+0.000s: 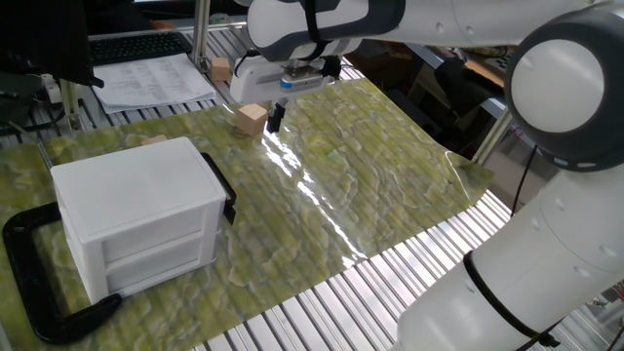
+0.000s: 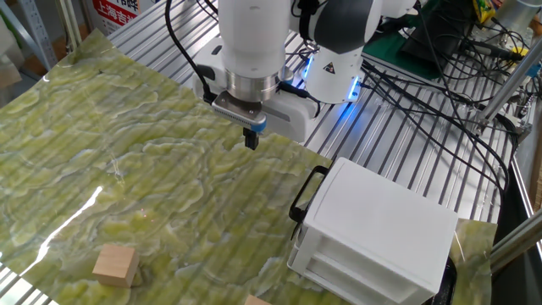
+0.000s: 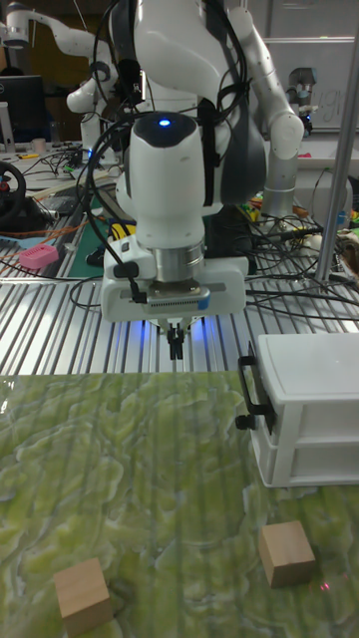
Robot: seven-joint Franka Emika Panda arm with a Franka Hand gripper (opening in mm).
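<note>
My gripper [image 3: 177, 345] hangs above the green marbled mat, its dark fingers close together and nothing visible between them. In the second exterior view the gripper [image 2: 251, 139] is over the mat's robot-side part, left of the white drawer unit [image 2: 385, 216]. One wooden cube [image 2: 116, 265] rests well apart from it, on the mat's opposite side. Another wooden cube [image 3: 287, 553] lies in front of the drawer unit; the unit mostly hides it in the first exterior view. There the first cube [image 1: 252, 119] appears beside my fingers only by line of sight.
A black handle [image 2: 306, 193] sticks out from the drawer unit, and a black clamp [image 1: 44, 283] stands at its other side. Beyond the mat are papers [image 1: 151, 82], a keyboard [image 1: 136, 46] and a further wooden block [image 1: 220, 69]. Most of the mat is clear.
</note>
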